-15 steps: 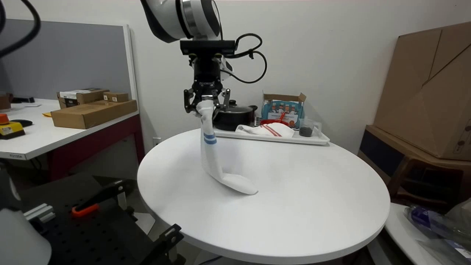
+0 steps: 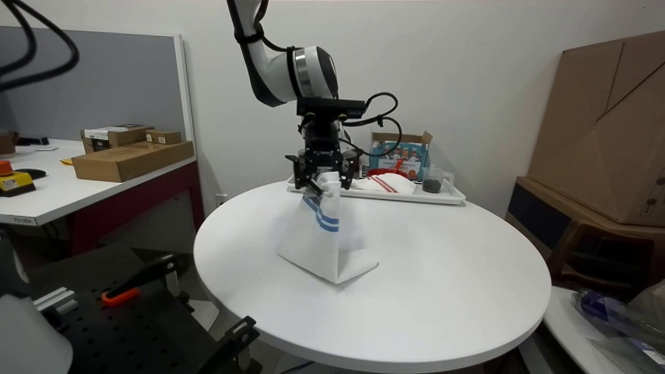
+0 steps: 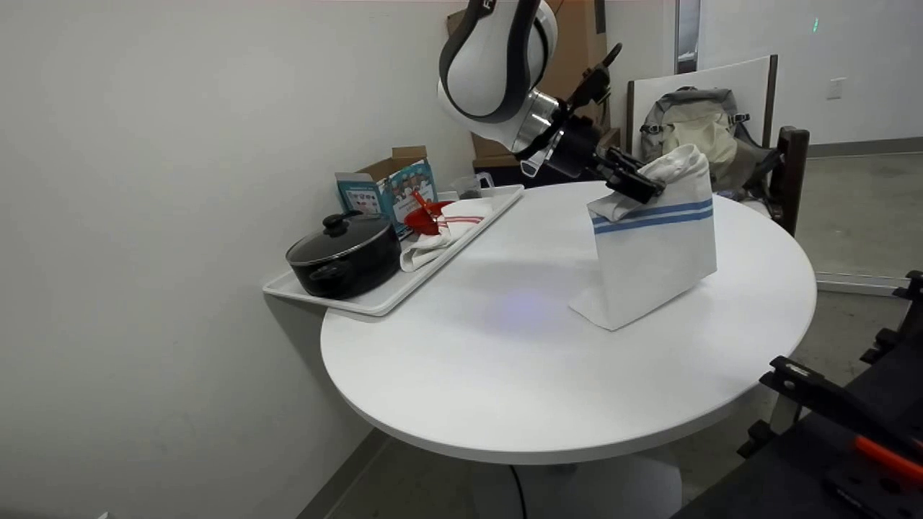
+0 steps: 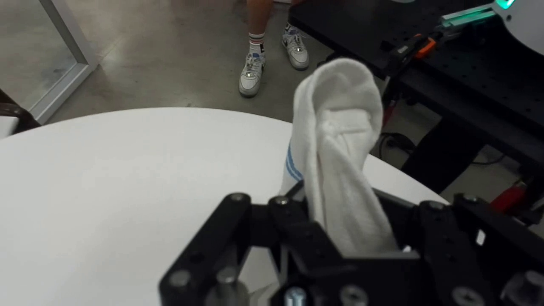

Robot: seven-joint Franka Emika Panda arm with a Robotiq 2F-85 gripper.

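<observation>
A white towel with blue stripes [image 2: 315, 246] hangs from my gripper [image 2: 324, 181], its lower part resting folded on the round white table [image 2: 436, 299]. Seen from the second exterior view, the towel [image 3: 662, 259] stands nearly upright as a broad sheet under the tilted gripper [image 3: 645, 186]. In the wrist view the gripper is shut on a bunched fold of the towel [image 4: 339, 148], which pokes up past the fingers. The lower part of the towel is mostly hidden there.
At the table's back edge a white tray [image 3: 389, 304] holds a black lidded pot [image 3: 342, 255], a red bowl [image 3: 424, 220], a red-striped towel [image 3: 445, 233], an opened box [image 3: 408, 192] and a clear cup [image 3: 468, 187]. Much of the tabletop is bare.
My gripper has moved lower and to the right in the first exterior view, carrying the towel's top. The towel has spread from a narrow hanging strip to a wider sheet.
</observation>
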